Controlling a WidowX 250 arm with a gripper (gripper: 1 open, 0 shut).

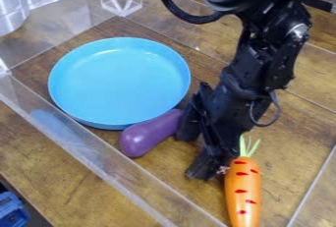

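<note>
My black gripper (210, 138) is low over the wooden table, its fingers between a purple toy eggplant (149, 134) and an orange toy carrot (243, 191) with green leaves. The eggplant's right end meets or is hidden by the dark fingers. The carrot lies just right of the gripper, its leaves pointing up. Whether the fingers are open or shut, or hold anything, I cannot tell. A blue plate (116, 79) lies to the upper left, behind the eggplant.
Clear plastic walls edge the table at left and right. A blue object (8, 209) sits outside at the lower left. Bare wood (85, 182) shows at the lower left and at the upper right.
</note>
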